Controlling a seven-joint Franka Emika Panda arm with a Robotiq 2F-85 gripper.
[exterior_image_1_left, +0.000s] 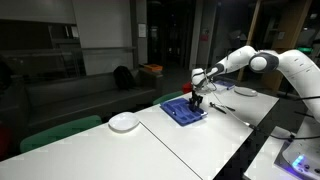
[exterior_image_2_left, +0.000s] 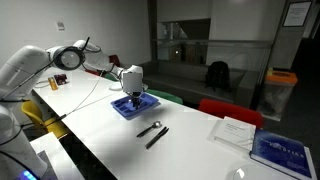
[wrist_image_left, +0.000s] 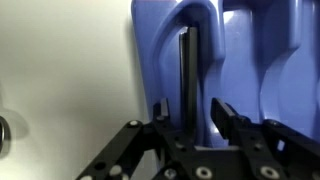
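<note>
A blue tray with moulded compartments (wrist_image_left: 150, 62) lies on the white table, also in sight as the blue tray (exterior_image_1_left: 180, 112) in the first exterior view. In one long compartment rests a slim black object (wrist_image_left: 189, 65), its handle-like length running toward my gripper. My fingers stand apart, one on each side of its near end, with a gap between them. Whether they touch it cannot be told. From outside, the gripper (exterior_image_2_left: 134, 96) is low over the tray, too small to show its fingers.
A white plate (exterior_image_1_left: 124, 122) sits left of the tray in the first exterior view. Dark utensils (exterior_image_2_left: 157, 138) lie on the table in the second exterior view, where a blue book is farther right. Much of the white tabletop is bare.
</note>
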